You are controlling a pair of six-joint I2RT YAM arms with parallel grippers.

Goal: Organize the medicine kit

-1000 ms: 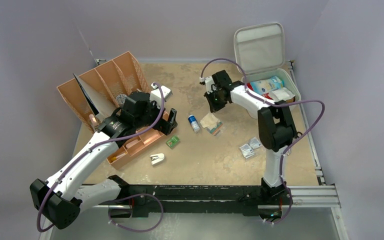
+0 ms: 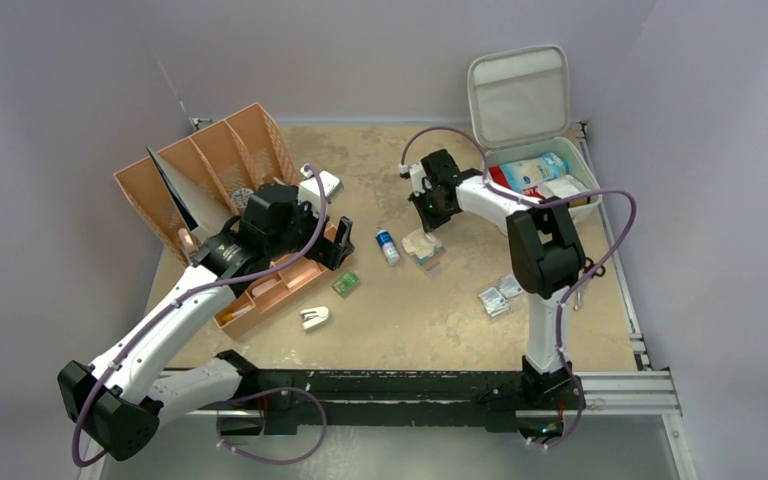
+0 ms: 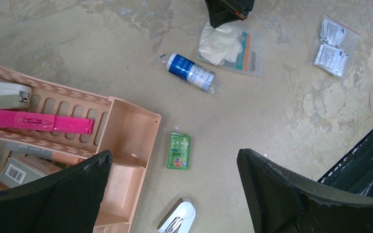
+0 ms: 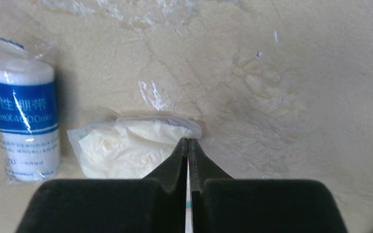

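Observation:
A clear zip bag of white material with an orange and green stripe lies flat on the table, its edge bunched up in the right wrist view. My right gripper is shut with its tips at that edge; nothing shows between its fingers. Beside the bag lies a wrapped blue-and-white bandage roll (image 4: 24, 116). My left gripper (image 2: 344, 243) stands open and empty over the right side of the peach organizer (image 2: 285, 292). In the left wrist view, a green box (image 3: 178, 151) shows between its fingers, down on the table. The open white medicine case (image 2: 586, 212) holds several packets.
A white stapler (image 2: 314, 318) lies in front of the organizer. Small clear bags of white packets (image 2: 495, 302) lie right of centre, and scissors (image 2: 588, 268) near the right edge. The front middle of the table is clear.
The right gripper is now a little lower, at the zip bag's upper edge. The left arm has stayed still.

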